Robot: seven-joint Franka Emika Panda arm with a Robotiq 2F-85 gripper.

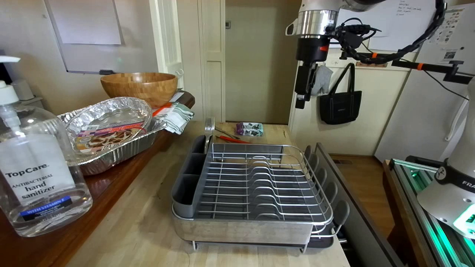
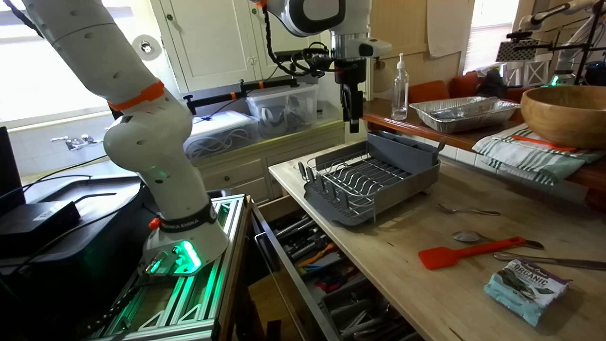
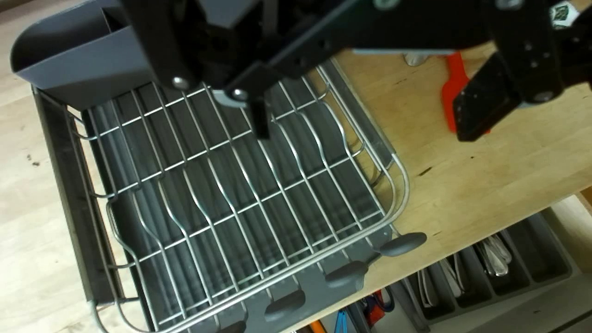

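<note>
High above the dish rack, my gripper stands open, with its fingertips well apart and nothing between them. The rack is empty of dishes; its grey cutlery caddy runs along the left side in exterior view 1. A utensil seems to stick up at the caddy's far end. On the counter, in exterior view 2, lie a fork, a spoon, a red spatula and a dark-handled utensil. A snack packet rests in front of them.
Below the counter edge, a drawer is pulled out, with utensils and an organizer holding cutlery inside. A raised wooden ledge carries a sanitizer bottle, foil trays, a striped towel and a wooden bowl.
</note>
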